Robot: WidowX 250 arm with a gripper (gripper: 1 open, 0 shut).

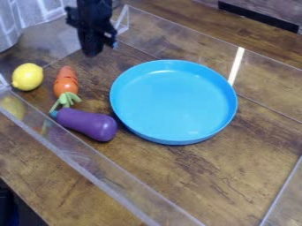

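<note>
The dark gripper (91, 40) is raised at the top left, above and behind the toy vegetables; its fingers are too dim to tell open from shut. An orange carrot (66, 81) lies on the wood with its green leaves toward the front. A yellow lemon (27, 77) is left of the carrot, and a purple eggplant (88, 124) lies in front of it.
A large blue plate (174, 101) occupies the middle right. Clear plastic walls edge the work area, one running diagonally along the lower left. Bare wood (224, 177) lies to the front right of the plate.
</note>
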